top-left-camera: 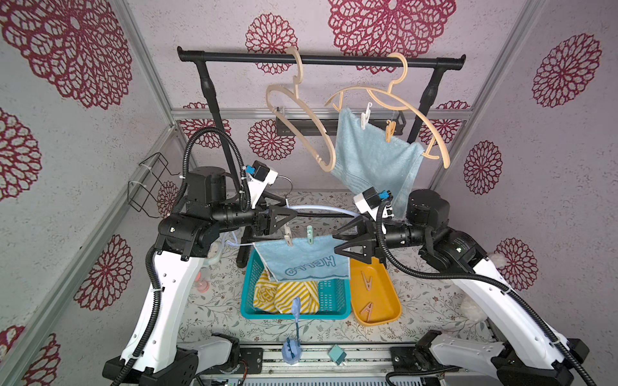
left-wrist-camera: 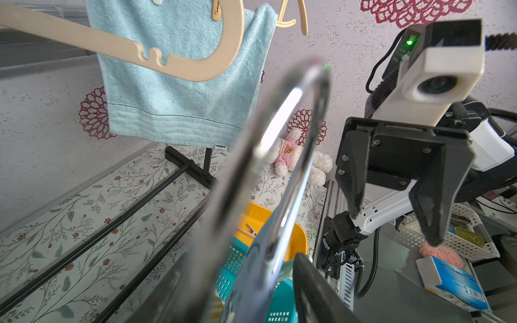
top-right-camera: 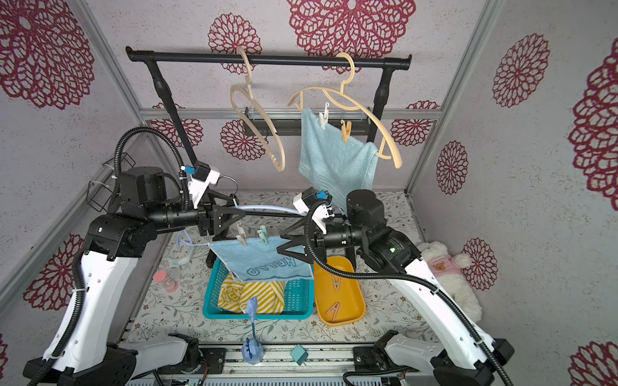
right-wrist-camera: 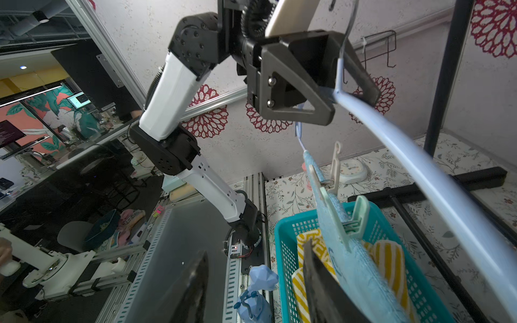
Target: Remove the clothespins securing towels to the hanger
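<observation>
The blue "HELLO" towel [top-left-camera: 302, 257] hangs from a light-blue hanger [top-left-camera: 325, 208], with a beige clothespin [top-left-camera: 287, 236] and a green clothespin [top-left-camera: 309, 234] on its top edge. My left gripper [top-left-camera: 291, 211] is at the neck of this hanger, which passes between its fingers; the metal hook [left-wrist-camera: 285, 102] looms close in the left wrist view. My right gripper [top-left-camera: 335, 242] stands open at the towel's right end. In the right wrist view its fingers [right-wrist-camera: 317, 280] are apart, the green clothespin [right-wrist-camera: 358, 218] beyond them, with no pin between.
On the rail, a second blue towel [top-left-camera: 376, 151] carries a white clothespin [top-left-camera: 365, 117] and an orange clothespin [top-left-camera: 390, 131], beside an empty beige hanger [top-left-camera: 301, 122]. Below are a teal basket [top-left-camera: 334, 297] with striped cloth and an orange tray [top-left-camera: 384, 315] holding two loose clothespins.
</observation>
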